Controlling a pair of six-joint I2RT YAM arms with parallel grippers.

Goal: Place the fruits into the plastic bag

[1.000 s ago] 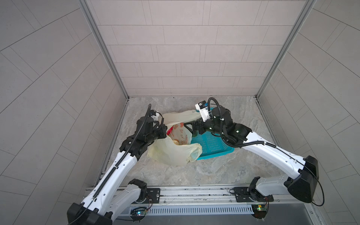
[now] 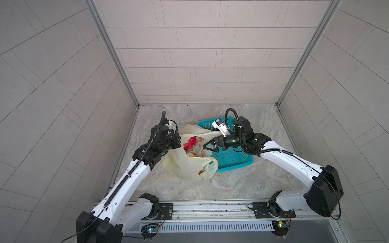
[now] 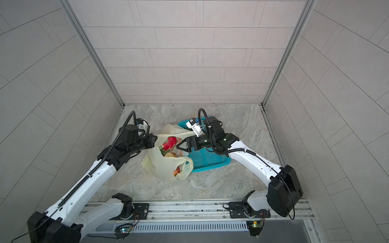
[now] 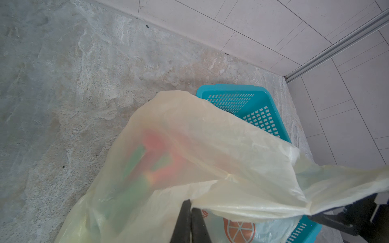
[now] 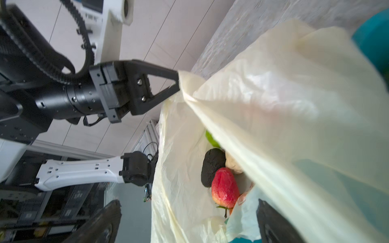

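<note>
The pale plastic bag [image 2: 184,164] lies on its side, its mouth facing right over the basket's left part. My left gripper is shut on the bag's upper rim, as the right wrist view also shows. Inside the bag are a red fruit [image 5: 224,188], a dark oval fruit [image 5: 212,166], a tan round one [image 5: 232,163] and a bit of green [image 5: 211,139]. Near the bag's front loop an orange-red fruit [image 3: 176,171] shows. My right gripper [image 2: 211,145] stands open at the mouth, nothing seen gripped between its fingers.
A teal basket [image 2: 233,166] stands right of the bag, partly under it and under my right arm; its visible front floor is bare. Bag film stretches close across the right wrist view. Grey floor is free in front, and walls enclose the left, back and right.
My right gripper moved slightly right and down at the bag's mouth over the last second. The bag's rim and printed side shifted with it; the left gripper moved only slightly.
</note>
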